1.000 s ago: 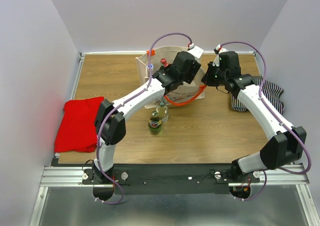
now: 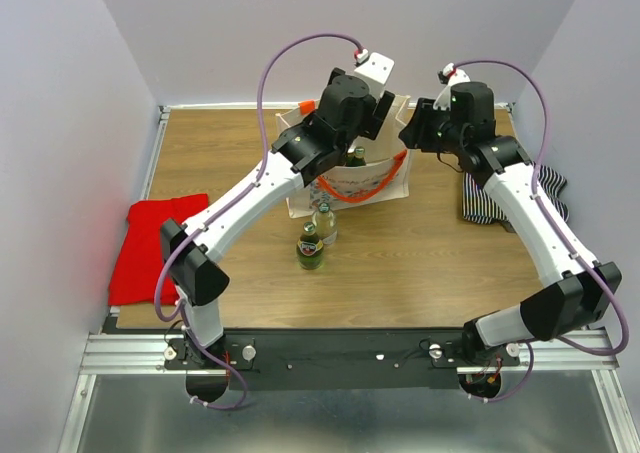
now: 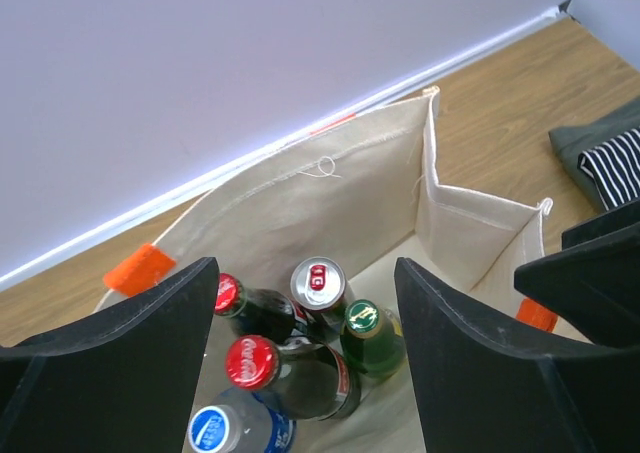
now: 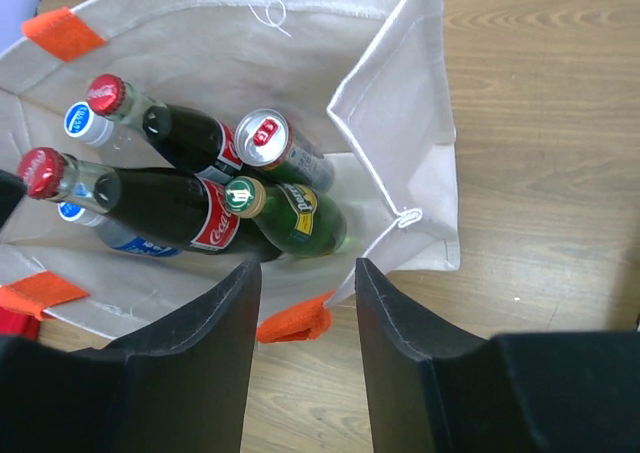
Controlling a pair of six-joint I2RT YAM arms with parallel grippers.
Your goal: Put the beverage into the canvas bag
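Note:
The cream canvas bag (image 2: 388,190) stands wide-mouthed at the back of the table. Inside, in the right wrist view, lie a green bottle (image 4: 305,218), a can (image 4: 300,163), two red-capped cola bottles and two blue-capped bottles. Over the bag hangs my left gripper, its fingers well apart and nothing between them. At the bag's right edge my right gripper is parted too; the bag's corner and an orange handle (image 4: 295,320) show past its tips, not clamped. On the table before the bag stand a green bottle (image 2: 310,249) and a clear bottle (image 2: 327,225).
A red cloth (image 2: 155,253) covers the table's left side. At the right lies a striped dark item (image 2: 485,201), behind the right arm. Bare wood (image 2: 400,273) fills the front middle and right of the table.
The right gripper has moved up. My left gripper has drawn back leftward and away from the bottles. The bag's mouth has shifted slightly.

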